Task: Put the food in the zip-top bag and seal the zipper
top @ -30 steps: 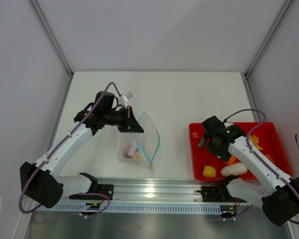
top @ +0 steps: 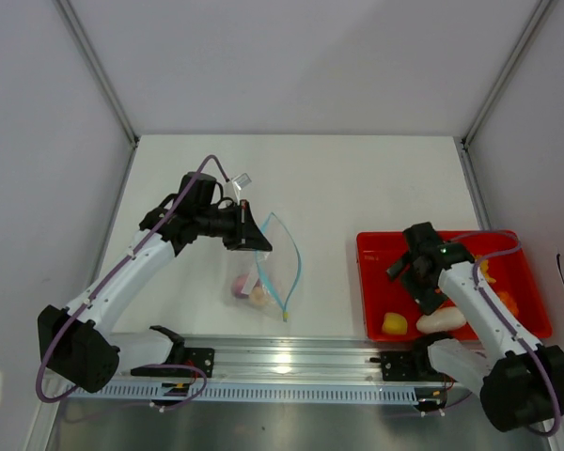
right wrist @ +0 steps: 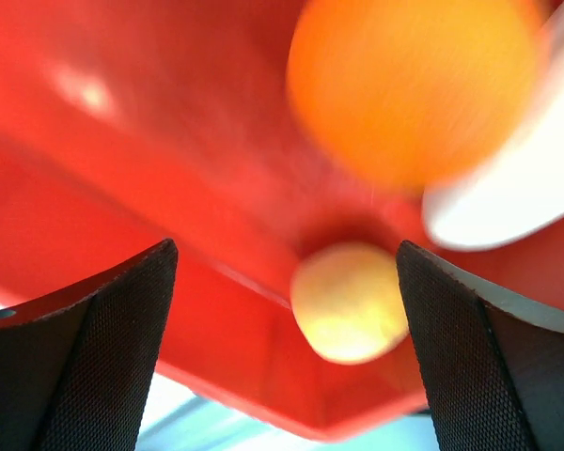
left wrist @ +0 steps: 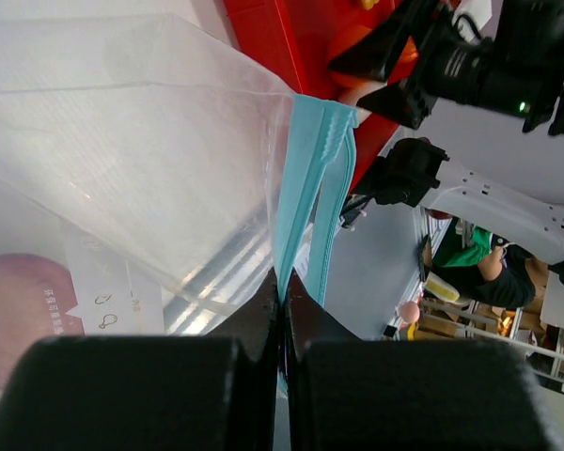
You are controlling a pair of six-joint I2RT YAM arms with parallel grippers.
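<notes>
The clear zip top bag point(top: 280, 271) stands left of centre with its blue-edged mouth spread. A reddish round food point(top: 241, 285) and a beige one point(top: 258, 296) are inside it. My left gripper point(top: 267, 248) is shut on the bag's blue zipper edge point(left wrist: 301, 178). Over the red tray point(top: 381, 246), my right gripper point(top: 415, 287) is open. In the right wrist view, a large orange food point(right wrist: 414, 89), a yellow food point(right wrist: 348, 303) and part of a white one point(right wrist: 517, 193) appear blurred, none gripped. The long white food point(top: 442, 319) lies at the tray's front.
At the tray's right side lie an orange food point(top: 504, 303) and a yellow-orange piece point(top: 486, 271). White table point(top: 329, 188) stretches clear behind the bag and between it and the tray.
My right gripper has shifted a little to the right, still over the tray. The left arm and the bag look unmoved.
</notes>
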